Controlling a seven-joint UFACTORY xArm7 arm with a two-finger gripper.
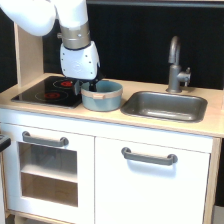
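A white robot arm reaches down from the top left, its gripper over the left side of a blue-grey pot. The dark fingertips are at the pot's rim, and whether they are open or shut on it is unclear. The pot stands on the wooden counter between the cooktop and the sink.
A steel sink with a tall tap fills the right of the counter. Below are white cabinet doors with grey handles. A wooden side panel borders the cooktop on the left.
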